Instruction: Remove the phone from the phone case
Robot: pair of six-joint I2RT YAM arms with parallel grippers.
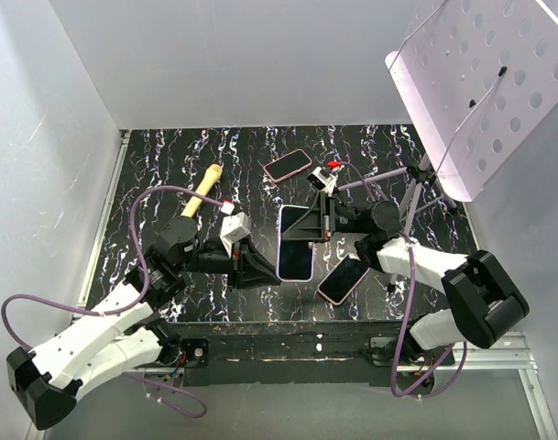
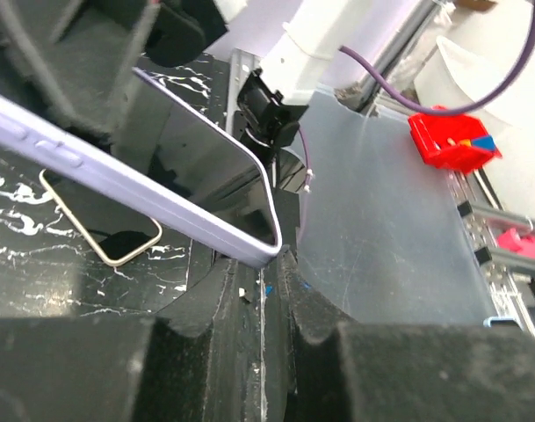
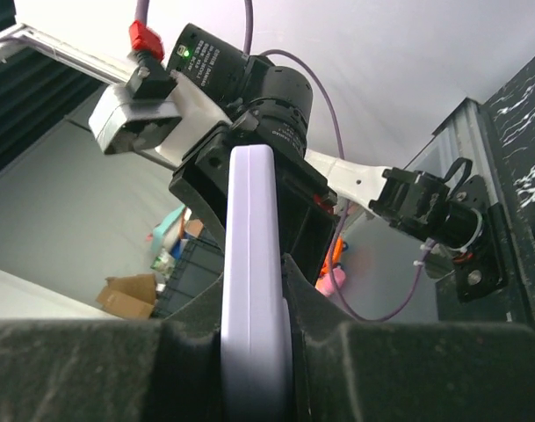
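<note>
A phone in a pale lilac case (image 1: 295,261) is held upright in the middle by my right gripper (image 1: 320,226), shut on it; in the right wrist view the case's side (image 3: 254,264) rises between the fingers. My left gripper (image 1: 271,273) is at the phone's lower left corner. In the left wrist view its fingertips (image 2: 216,294) sit just below the case's end (image 2: 249,246); how far they are parted is hard to tell.
Another phone (image 1: 344,279) lies on the black marbled table at right, a pink-rimmed one (image 1: 286,165) at the back. A yellow tool (image 1: 202,192) lies at left. A perforated white panel (image 1: 480,92) leans over the right side.
</note>
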